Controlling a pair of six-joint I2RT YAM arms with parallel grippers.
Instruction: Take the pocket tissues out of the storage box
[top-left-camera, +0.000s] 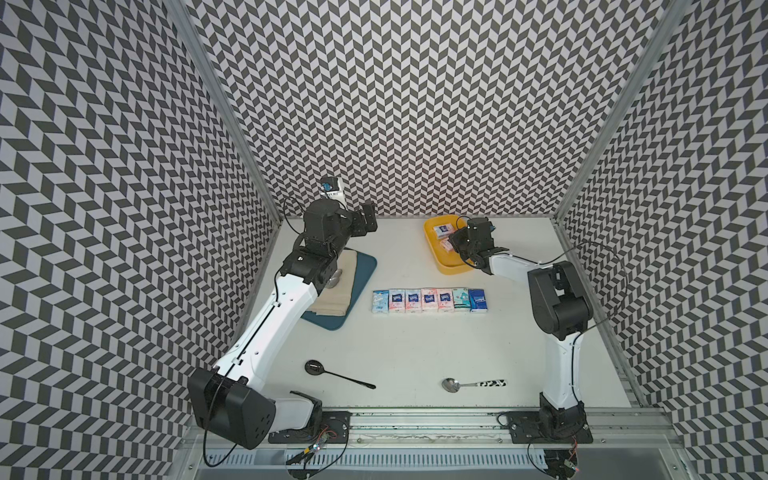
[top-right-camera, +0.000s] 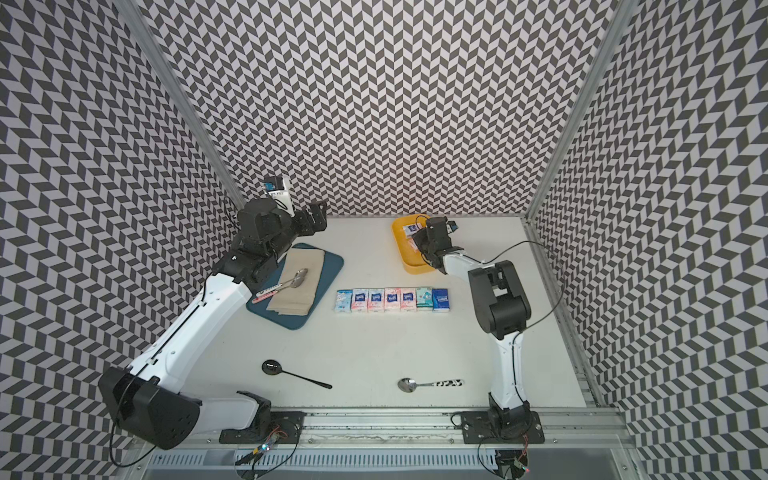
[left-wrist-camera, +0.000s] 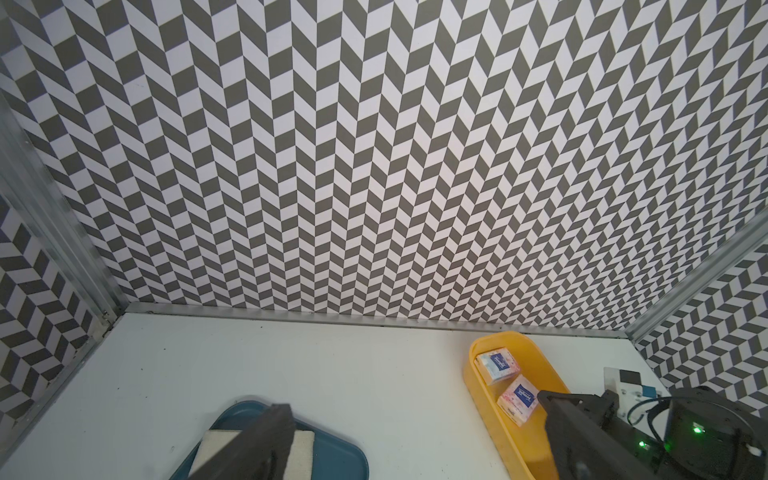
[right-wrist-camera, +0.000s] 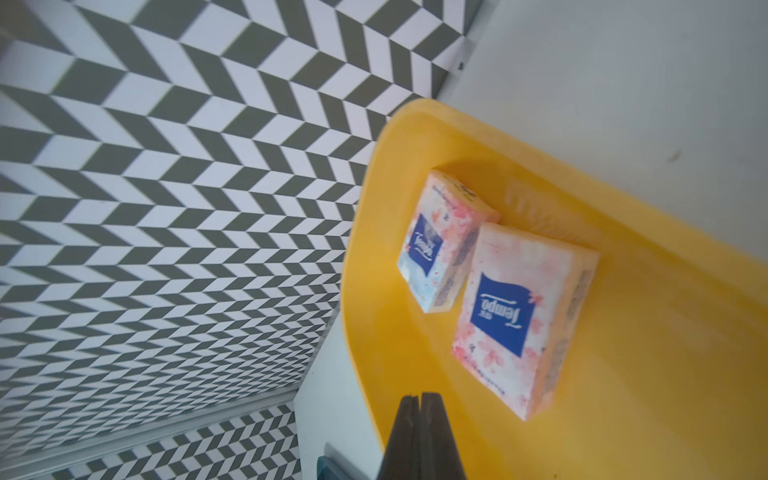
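Two pocket tissue packs lie inside the yellow storage box (right-wrist-camera: 664, 264) at the back of the table. The nearer pink pack (right-wrist-camera: 548, 280) touches or almost touches the other pack (right-wrist-camera: 460, 212) near the box's end. My right gripper is shut with nothing between its fingers; the packs are outside them, apart from the tips in the right wrist view. Over the back left, my left gripper is open and empty, its blurred fingers (left-wrist-camera: 268, 444) spread wide at the bottom of its own view.
Several tissue packs (top-left-camera: 429, 300) stand in a row in front of the box. A blue tray (top-left-camera: 364, 276) with a beige cloth (top-right-camera: 297, 296) and a spoon is at left. A black ladle (top-left-camera: 314, 367) and a metal spoon (top-left-camera: 451, 385) lie near the front edge.
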